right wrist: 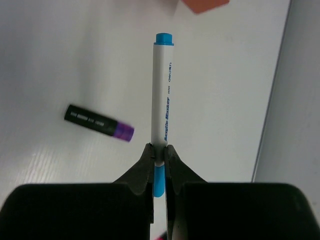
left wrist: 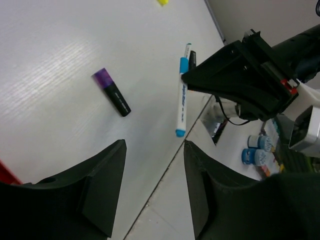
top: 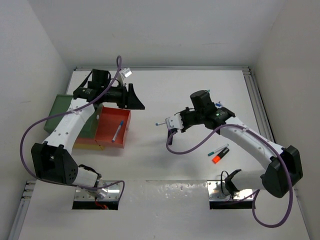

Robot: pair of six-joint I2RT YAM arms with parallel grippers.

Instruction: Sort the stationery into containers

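My right gripper [top: 181, 124] is shut on a white marker with blue ends [right wrist: 161, 95], held upright in the right wrist view and raised over the table's middle. A black marker with a purple cap [left wrist: 115, 96] lies below it. My left gripper hangs empty, fingers apart, above and right of the red box [top: 105, 130], which holds a blue pen [top: 118, 131]. A black-and-orange marker [top: 221, 155] and a teal pen [top: 218, 149] lie at the front right.
A green container [top: 60, 107] and a yellow one stand at the left. More pens lie at the back right, partly behind my right arm. The back middle of the table is clear.
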